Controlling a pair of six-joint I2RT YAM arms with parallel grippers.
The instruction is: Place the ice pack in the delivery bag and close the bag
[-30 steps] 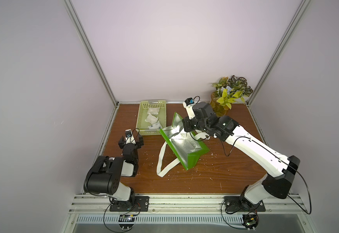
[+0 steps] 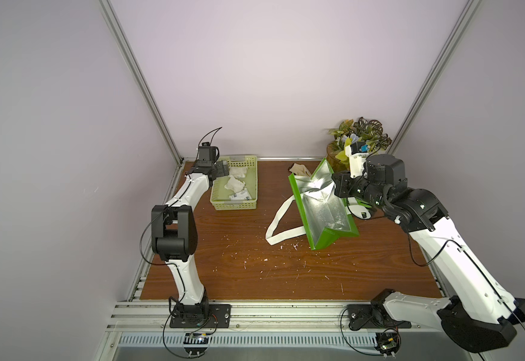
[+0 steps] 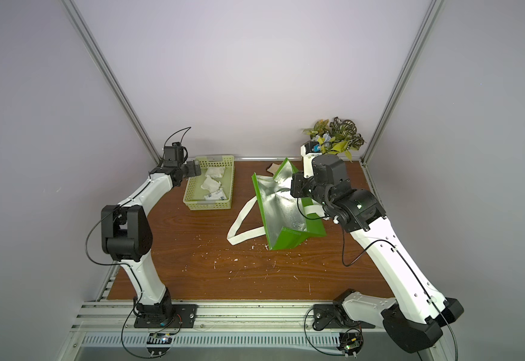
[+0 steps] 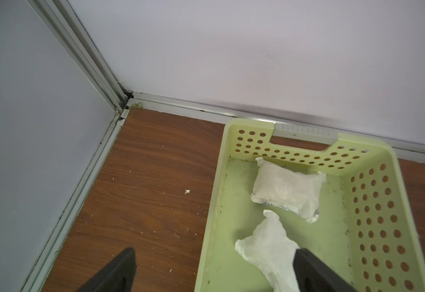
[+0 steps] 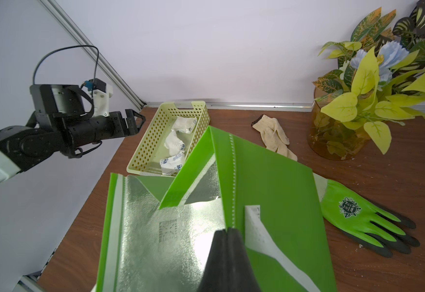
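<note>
White ice packs lie in a pale green basket (image 4: 212, 219): one ice pack (image 4: 288, 187) near the back wall, a crumpled ice pack (image 4: 269, 250) in front of it, and a printed ice pack (image 5: 172, 163) nearest the front. My left gripper stands open above the basket's left side, nothing between its fingers. The delivery bag (image 5: 285, 204), green outside and silver inside, gapes open. My right gripper is shut on the bag's rim, with the bag tilted. A white strap (image 2: 277, 222) hangs out to its left.
A plant in an amber pot (image 5: 336, 129) stands at the back right. A cream glove (image 5: 274, 136) and a green glove (image 5: 363, 214) lie on the table by the bag. The table's front (image 2: 256, 276) is clear apart from small scraps.
My left gripper has moved from in front of the basket back and up, over its left side, and now tilts down more. The right gripper has carried the bag rightward.
</note>
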